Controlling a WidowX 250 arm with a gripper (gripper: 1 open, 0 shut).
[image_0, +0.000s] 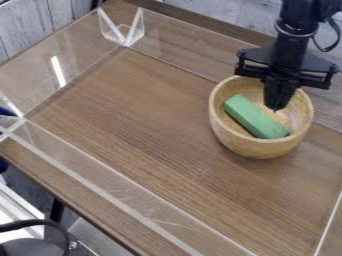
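A light wooden bowl sits on the right side of the wooden table. In it lies a green oblong object, tilted diagonally. My black gripper hangs over the back of the bowl, shut, with nothing visible between its fingers; its tips are at or just inside the rim, and whether they touch anything is unclear.
A clear plastic piece stands at the back left. The table's left and front areas are clear. A black cable lies off the table's front-left edge.
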